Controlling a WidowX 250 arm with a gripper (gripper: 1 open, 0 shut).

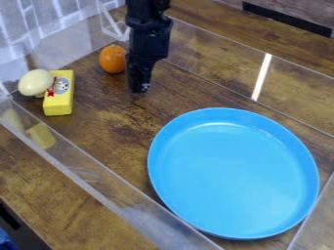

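Observation:
The black robot gripper [141, 80] hangs low over the wooden table at the upper middle, just right of an orange [112, 58]. Its fingers look close together, with nothing visible between them, though the dark shape is hard to read. A yellow box [59, 94] with a small picture on it lies at the left, beside a pale egg-shaped object [34, 82]. A large blue plate [232, 172] takes up the lower right.
Clear plastic walls [92, 186] edge the work area along the left, back and right. Bare wood lies in the middle between the box, the gripper and the plate.

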